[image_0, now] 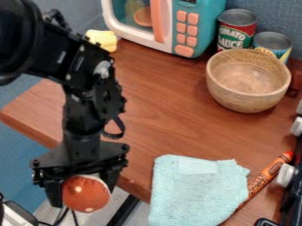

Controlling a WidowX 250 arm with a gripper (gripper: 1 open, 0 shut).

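My black gripper (pixel 83 177) hangs at the front left, over the table's near-left edge, with a red-orange round object (pixel 86 193) with a pale rim at its fingers. The gripper appears shut on it, though the fingers are partly hidden. A light blue cloth (pixel 195 190) lies on the wooden table (pixel 171 106) to the right of the gripper.
A wooden bowl (pixel 248 93) sits at the back right, with two cans (pixel 236 31) behind it. A toy microwave (pixel 165 22) and a yellow item (pixel 101 40) are at the back. An orange wrapped stick (pixel 269 177) lies beside the cloth. The table's middle is clear.
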